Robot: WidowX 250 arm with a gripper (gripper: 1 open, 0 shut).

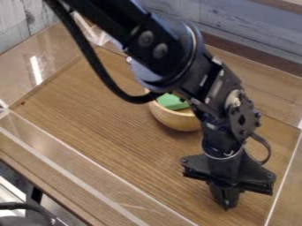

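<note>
My black gripper (227,190) points down at the wooden table on the right side of the camera view, its tips low near the tabletop. Whether its fingers are open or shut, and whether anything is between them, I cannot tell. Behind the arm sits a light wooden bowl (175,117) with a green object (171,101) inside, partly hidden by the arm.
The wooden table (88,119) is clear to the left and centre of the gripper. Its near edge runs along the lower left, with dark cables beyond it. A plank wall (236,26) stands at the back.
</note>
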